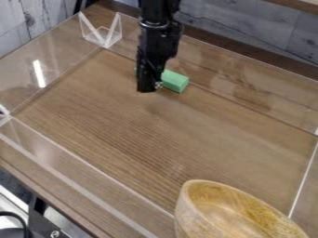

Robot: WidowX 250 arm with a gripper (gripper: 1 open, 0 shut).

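A dark robot arm reaches down from the top of the view, its gripper [149, 82] low over the wooden table at the upper middle. Just right of the gripper lies a light green block [176, 82], partly hidden behind it. Whether the fingers are open or shut, or hold anything, is too small and dark to tell.
A large yellow bowl [233, 215] sits at the front right. Clear plastic pieces stand at the back left and left edge. The wooden table [125, 139] is bare across its middle. A grey wall runs along the back.
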